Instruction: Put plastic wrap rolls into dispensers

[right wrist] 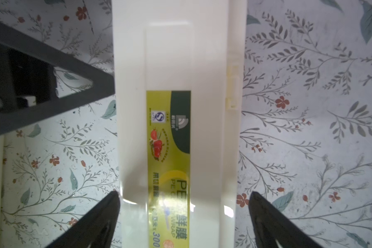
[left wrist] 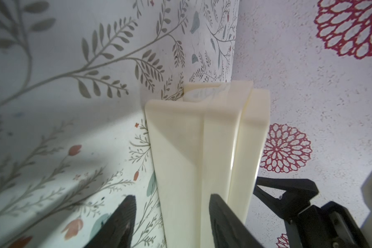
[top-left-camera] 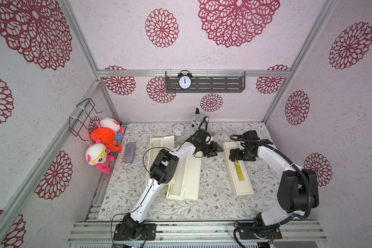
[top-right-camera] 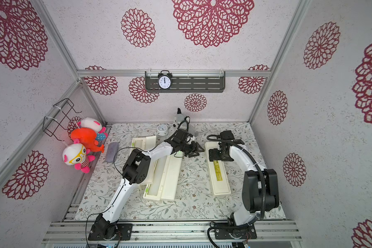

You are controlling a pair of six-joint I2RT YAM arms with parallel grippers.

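Observation:
A closed white dispenser with a yellow plastic wrap label lies on the right. My right gripper is over it, open, its fingers on either side. My left gripper is low, just left of that dispenser's far part; the top views do not show what, if anything, is between its fingertips, and its wrist view shows them apart near the white side. Open white dispensers lie centre-left under the left arm, partly hidden; no roll is clearly visible in them.
At the back stand a white round object and a grey-and-white plush. A grey case and plush toys are at the left. Bare table lies between the dispensers and along the right.

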